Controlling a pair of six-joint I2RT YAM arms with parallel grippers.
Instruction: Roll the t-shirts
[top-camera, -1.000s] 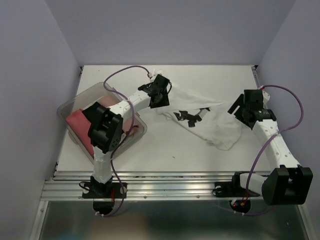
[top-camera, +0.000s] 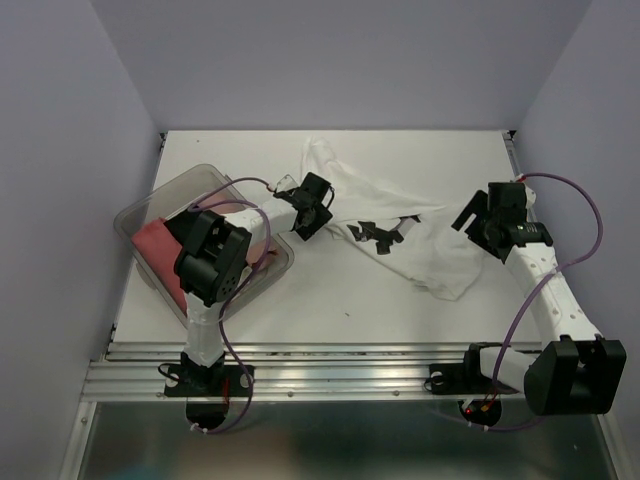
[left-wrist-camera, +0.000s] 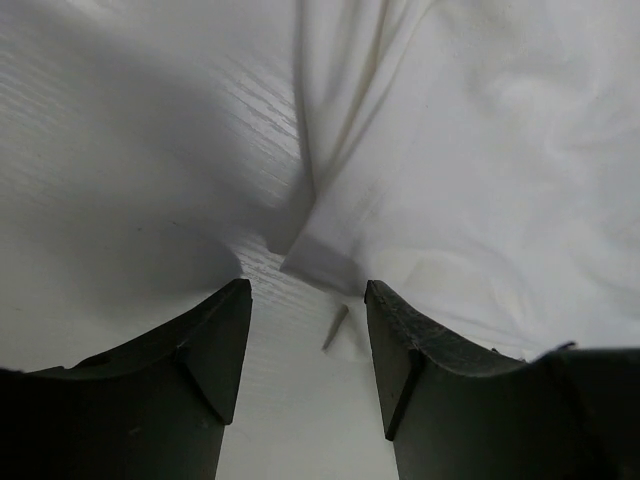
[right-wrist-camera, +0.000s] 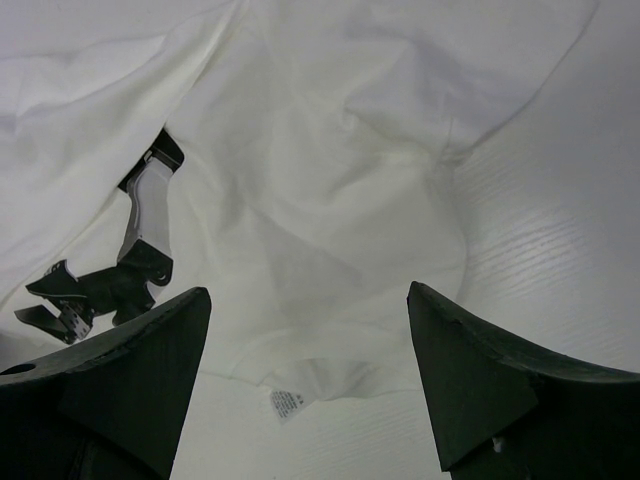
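Note:
A white t-shirt (top-camera: 430, 250) with a black print lies loosely spread across the table, partly folded over itself. Over its left end hangs my left gripper (top-camera: 311, 232), fingers part open. In the left wrist view a corner of the shirt (left-wrist-camera: 335, 240) reaches toward the gap between the fingers, and nothing is gripped. At the shirt's right side my right gripper (top-camera: 465, 222) stands open. The right wrist view shows the shirt (right-wrist-camera: 320, 220) flat below, with its small label and part of the print, and nothing between the fingers.
A clear plastic bin (top-camera: 285, 262) with red and dark folded cloth (top-camera: 160, 255) inside stands on the left, beneath the left arm. Bare white table (top-camera: 350, 310) lies in front of the shirt and behind it.
My left gripper has moved toward the front and slightly left, down to the shirt's left edge. The right arm has barely moved, and the shirt looks the same.

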